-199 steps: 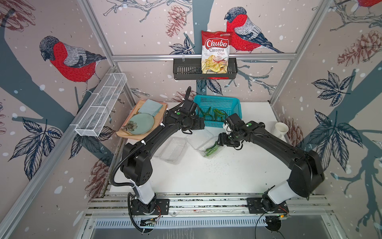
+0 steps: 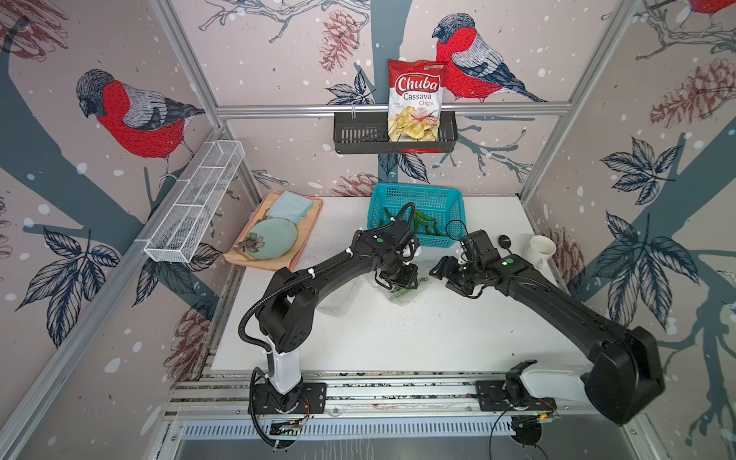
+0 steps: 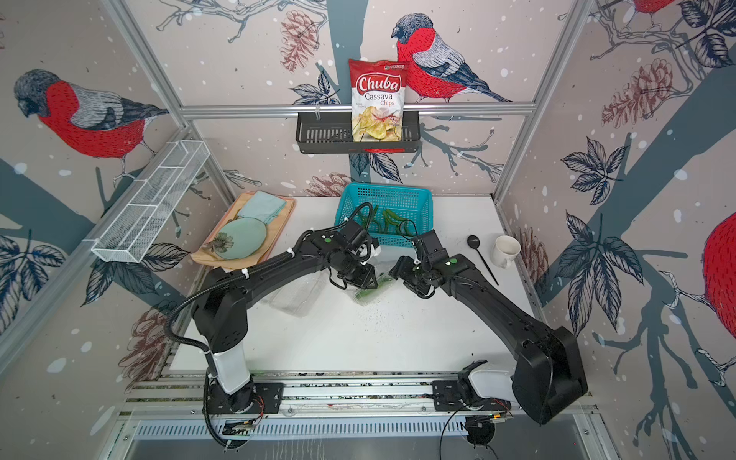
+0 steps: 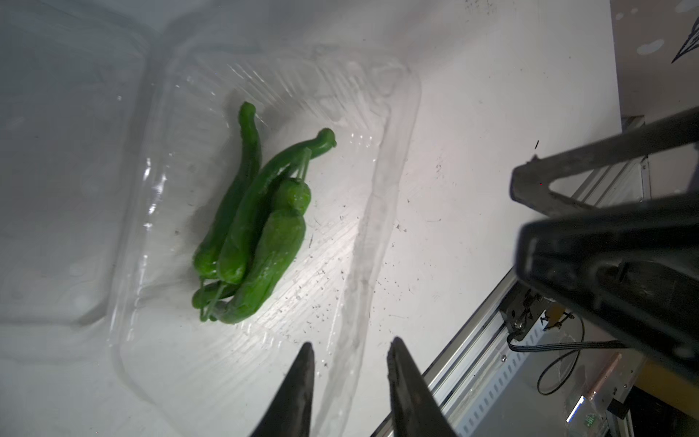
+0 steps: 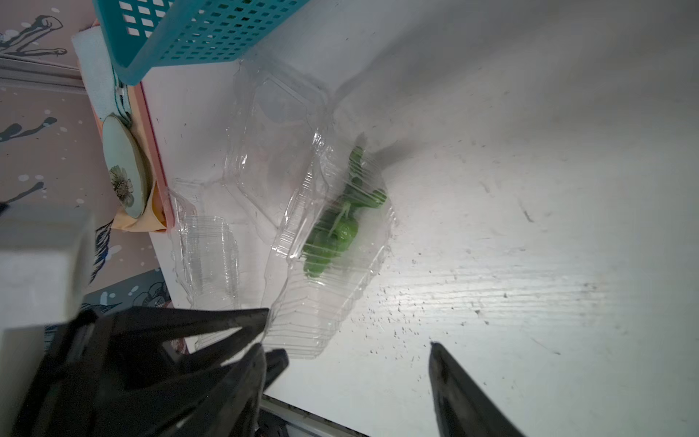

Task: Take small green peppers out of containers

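Note:
Several small green peppers (image 4: 251, 218) lie bunched in a clear plastic container (image 4: 382, 167) on the table, its lid folded out at one side. Over this container my left gripper is shut on its clear rim, which runs between the two fingers in the left wrist view; the exact contact is hard to see. My right gripper stands open to the right of the container, apart from the peppers, with nothing between its fingers. In the top left view the left gripper partly covers the peppers.
A teal basket (image 2: 457, 201) holding green peppers stands behind. An empty clear container (image 5: 207, 247) sits at left. The cutting board (image 2: 243, 224) with a plate is far left; a white mug (image 2: 540, 249) and black ladle (image 3: 473, 242) are at right. The table front is clear.
My left gripper has moved right and toward the front, onto the pepper container. The right gripper has drawn away from the peppers.

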